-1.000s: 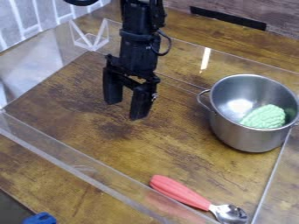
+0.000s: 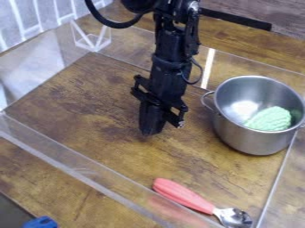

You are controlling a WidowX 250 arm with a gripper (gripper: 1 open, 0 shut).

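My black gripper (image 2: 152, 120) hangs low over the wooden table, left of a steel pot (image 2: 244, 138) with a green-and-white object (image 2: 273, 118) inside. Its fingers are close together, pointing down, and I see nothing held between them. A red-handled utensil (image 2: 185, 197) with a metal head lies at the front right, apart from the gripper.
Clear plastic walls (image 2: 107, 178) border the work area. A blue object (image 2: 39, 222) sits at the bottom-left corner. The left and middle of the wooden surface are clear.
My gripper has moved right and a little down, toward the pot, and its fingers now appear closer together. The pot and utensil have not moved.
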